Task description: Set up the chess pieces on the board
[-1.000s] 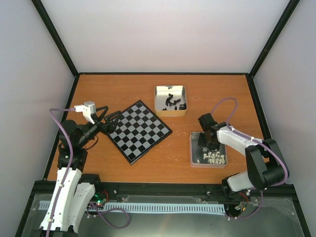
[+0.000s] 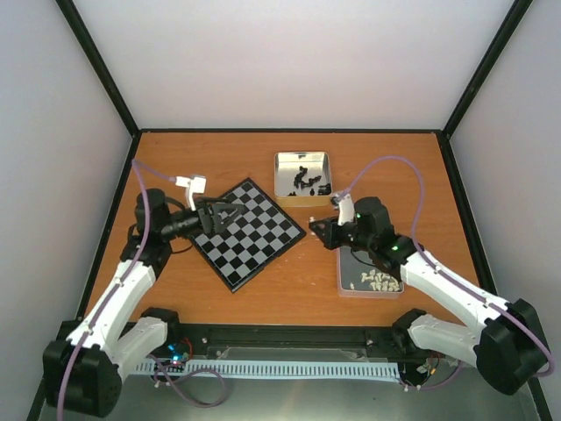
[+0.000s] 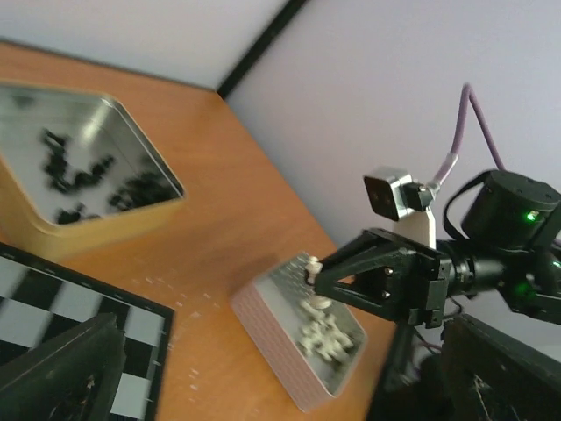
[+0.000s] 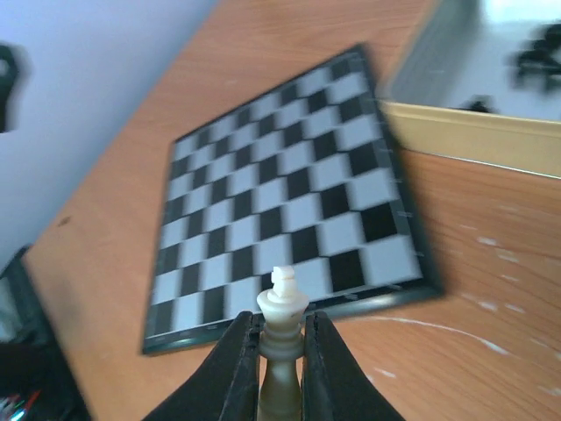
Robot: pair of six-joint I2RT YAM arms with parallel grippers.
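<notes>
The chessboard [image 2: 250,233] lies empty at the table's middle left. My left gripper [image 2: 232,215] stands open over its upper part, nothing between its fingers. My right gripper [image 2: 314,228], right of the board, is shut on a white chess piece [image 4: 282,342], held upright, with a crown-like top. A pink-sided box [image 3: 276,342] of white pieces [image 2: 382,282] lies at the right, partly under the right arm. A tan box [image 2: 302,200] with black pieces [image 2: 307,180] stands behind the board's right side.
The wooden table [image 2: 202,153] is clear at the back left and along the front, below the board. Walls surround the table at the back and sides.
My right gripper has risen from the box of white pieces and moved left toward the board, carrying a white piece. My left gripper has swung right over the board.
</notes>
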